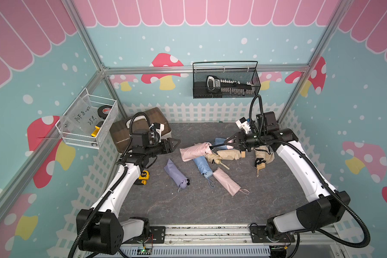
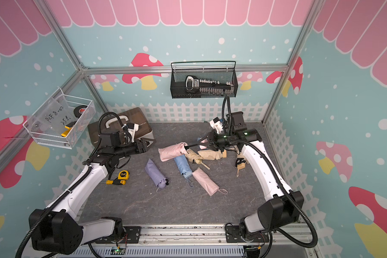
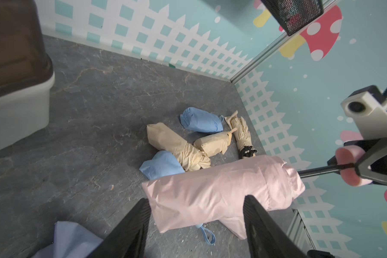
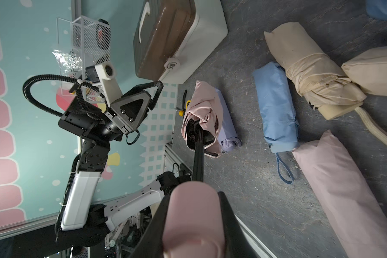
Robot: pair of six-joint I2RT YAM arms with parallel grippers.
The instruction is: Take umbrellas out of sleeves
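A pink umbrella (image 1: pixel 195 151) hangs above the table between the two arms, its black shaft (image 4: pixel 198 159) drawn out on the handle side. My right gripper (image 1: pixel 228 144) is shut on its pink handle (image 4: pixel 193 219). From the fabric's right-hand end, the shaft runs to that handle. My left gripper (image 1: pixel 175 145) stands open, a little left of the fabric's far end; nothing is held between its fingers. Below lie a purple umbrella (image 1: pixel 176 174), a blue one (image 1: pixel 203 166) and a second pink one (image 1: pixel 227 181), each bundled on the table.
Beige bundles (image 4: pixel 303 58) lie behind the blue umbrella, and another beige one (image 1: pixel 262 157) is at the right. A brown-lidded box (image 2: pixel 120 129) stands at the back left. Near the left arm is a yellow tape measure (image 2: pixel 123 174). The front of the table is clear.
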